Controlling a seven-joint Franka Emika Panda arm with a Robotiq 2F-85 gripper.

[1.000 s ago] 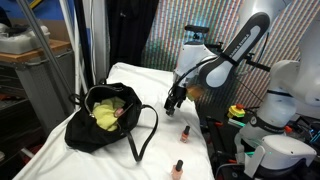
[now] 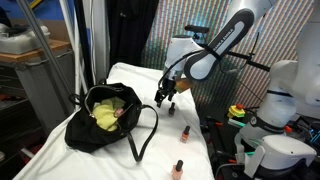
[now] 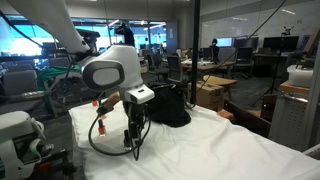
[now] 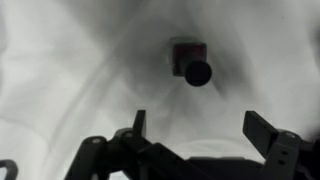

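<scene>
My gripper is open, its two dark fingers wide apart with nothing between them. Ahead of them in the wrist view, a small bottle (image 4: 188, 58) with a black cap and dark red body stands on the white cloth. Exterior view 1 has the gripper (image 2: 164, 98) just above and beside this dark bottle (image 2: 171, 110), apart from it. Nearer the arm's base are two pinkish-orange bottles with dark caps, one in the middle (image 2: 186, 134) and one at the front edge (image 2: 177, 171).
An open black bag (image 2: 84, 132) with yellow-green contents lies left of the bottles, its strap looping across the cloth towards them. A white cloth (image 3: 235, 150) covers the table, with broad bare room in exterior view 2. A cardboard box (image 3: 210, 96) stands behind.
Compared with one second ago, the gripper has risen from low at the dark bottle, which now shows standing below it. Over the last second little but the arm has moved.
</scene>
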